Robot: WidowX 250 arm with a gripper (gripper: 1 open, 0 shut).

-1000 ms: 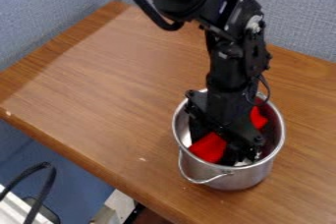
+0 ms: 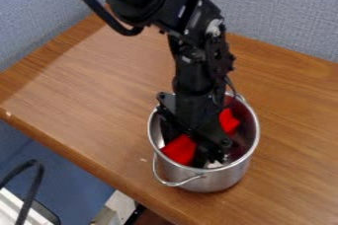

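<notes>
A steel pot (image 2: 220, 177) with a wire handle stands near the table's front edge. Inside it lie red objects (image 2: 180, 148), partly hidden by the black gripper (image 2: 201, 140), whose lower end is down inside the pot. Its fingertips are dark against the pot's interior, so I cannot tell whether it is open or holds anything.
The wooden table (image 2: 79, 81) is clear to the left and right of the pot. Grey walls border it at the back. Below the front left edge are a blue surface, a white item and a black cable.
The arm has moved left, and the pot has shifted left with it by a short distance. The red objects are still inside.
</notes>
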